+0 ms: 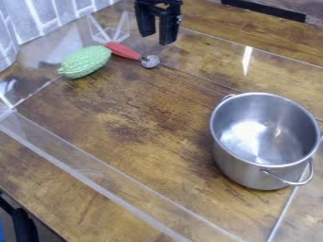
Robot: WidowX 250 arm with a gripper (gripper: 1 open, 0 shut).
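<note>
My black gripper point(158, 28) is at the top middle of the camera view, raised above the back of the wooden table point(127, 132), partly cut off by the frame's edge. Its two fingers appear spread, with nothing visible between them. Below it lies a red-handled utensil point(120, 49) with a round metal head. Left of that is a pale green, bumpy oval object point(85, 62), like a toy vegetable.
A large steel pot point(263, 142) with side handles stands at the right. Clear plastic edging runs along the left and front of the table. The middle of the table is bare.
</note>
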